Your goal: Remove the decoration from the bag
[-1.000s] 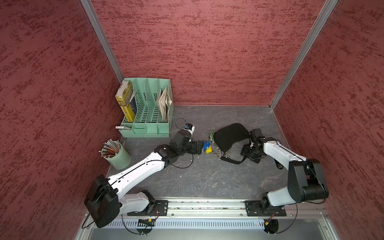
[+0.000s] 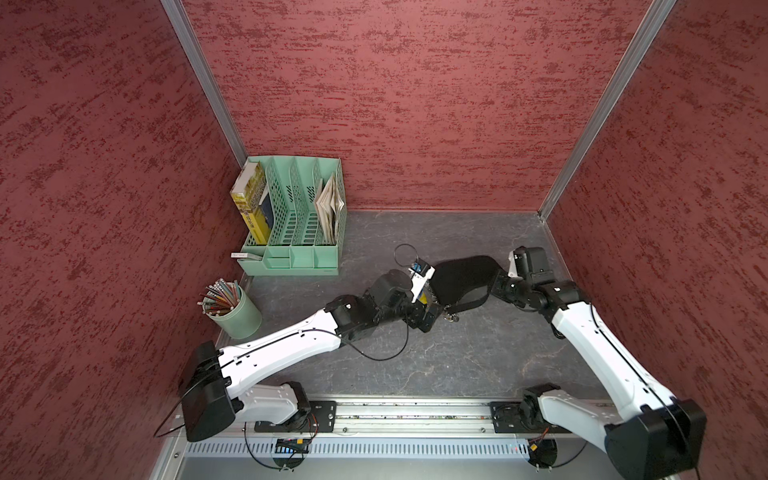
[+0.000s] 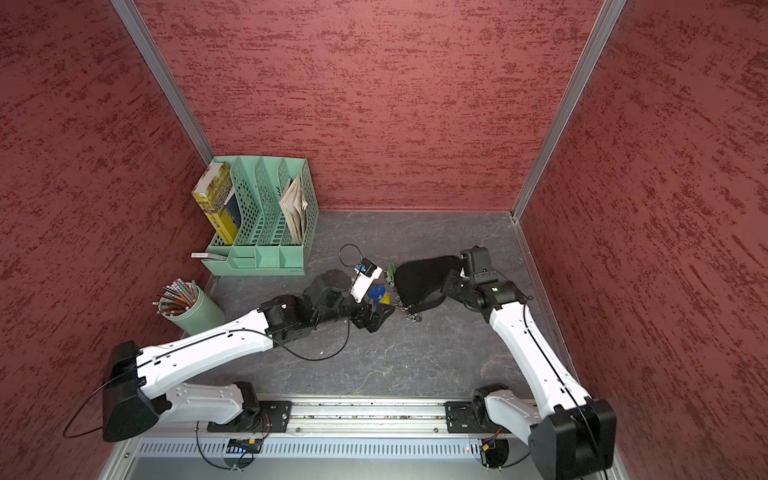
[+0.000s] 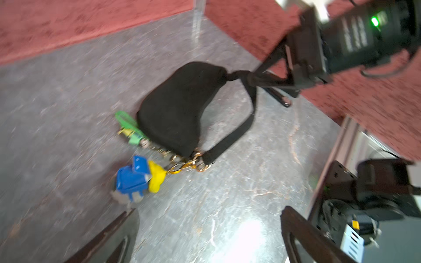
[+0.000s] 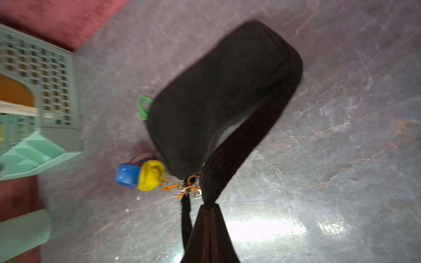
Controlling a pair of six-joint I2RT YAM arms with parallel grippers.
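Note:
The black bag lies on the grey tabletop, its strap pulled up towards the right. My right gripper is shut on that strap. Clipped near the bag's lower corner by gold and silver clasps are two decorations: a blue-and-yellow figure and a small green figure with a green loop. Both rest beside the bag's left side. My left gripper stands open over the tabletop, apart from the decorations, with nothing between its fingers.
A mint-green file rack holding books and papers stands at the back left. In front of it is a cup of pencils. The front middle of the tabletop is clear.
My right gripper has moved up, drawing the strap with it and turning the bag. My left gripper has moved right, staying open.

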